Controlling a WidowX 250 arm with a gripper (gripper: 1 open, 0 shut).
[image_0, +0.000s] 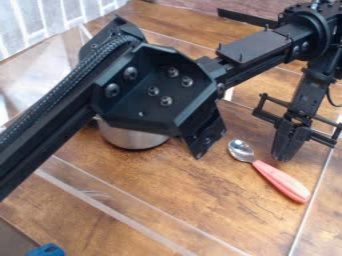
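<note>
The black gripper (286, 142) points down at the right side of the table, just above and to the right of a spoon with a silver bowl (241, 150) and a pink handle (278, 180). The spoon lies on the wooden tabletop, and I see nothing clearly held by the gripper; its finger gap is too small and dark to judge. A steel pot (131, 136) stands left of centre, partly hidden behind the arm.
The wooden table (147, 200) is clear in front of the pot and spoon. A pale, translucent sheet or panel is at the upper left. A small blue object (43, 250) sits at the bottom left corner.
</note>
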